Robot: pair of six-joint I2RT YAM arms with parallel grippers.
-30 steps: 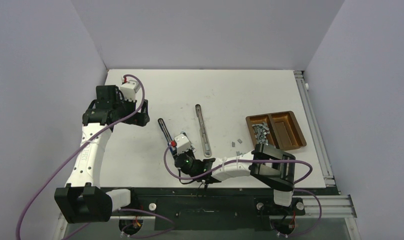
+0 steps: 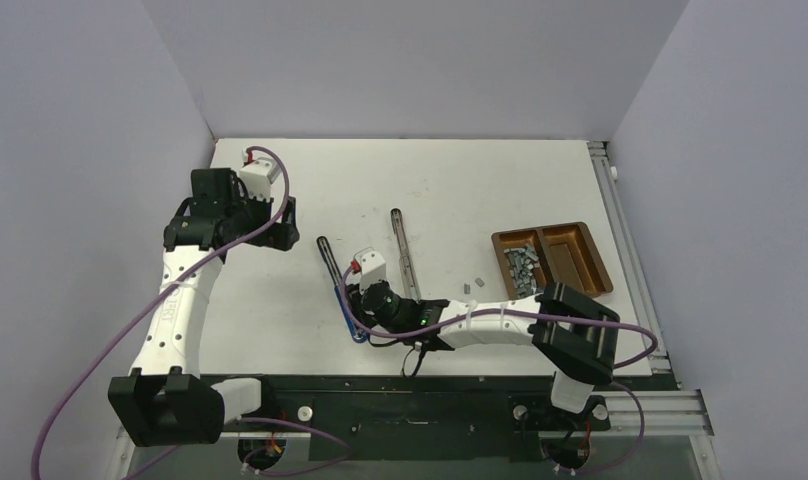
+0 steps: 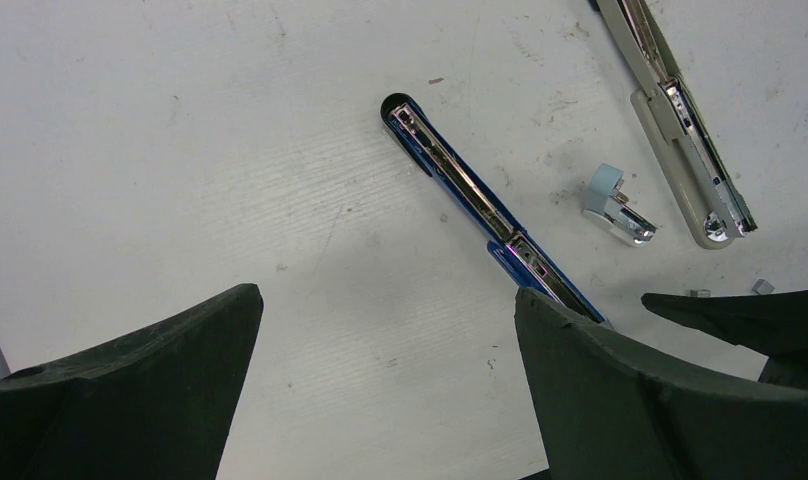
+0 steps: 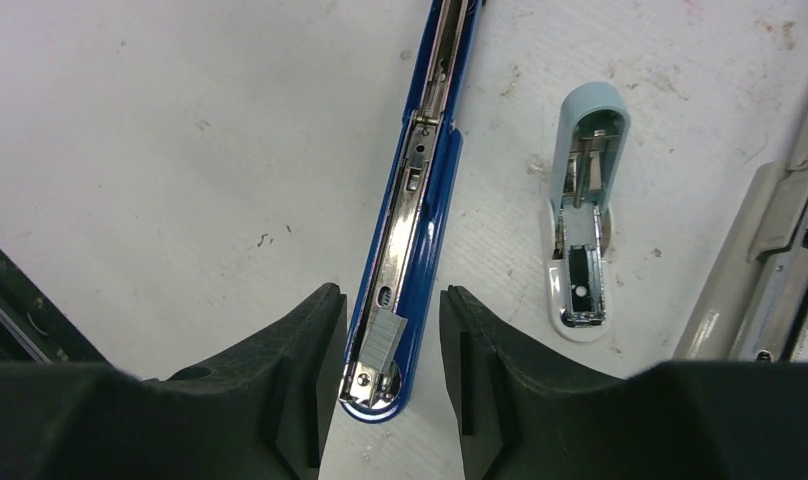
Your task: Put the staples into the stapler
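Note:
An opened blue stapler (image 4: 432, 200) lies on the white table, its long channel exposed. A grey strip of staples (image 4: 381, 341) rests at its near end, slightly askew to the channel. My right gripper is over that end, open, with the strip visible between and beyond its fingertips. A small light-blue stapler (image 4: 581, 250) stands beside it, and a long grey stapler (image 3: 670, 130) lies farther right. My left gripper hangs open and empty at the upper left of the table in the top view.
A brown two-compartment tray (image 2: 570, 255) with many staple strips in its left half stands at the right. A few loose strips (image 2: 478, 282) lie left of it. The back of the table and the area left of the blue stapler are clear.
My right arm has shifted and risen slightly toward the back and right, uncovering the blue stapler's near end in the top view. My left arm is essentially unmoved.

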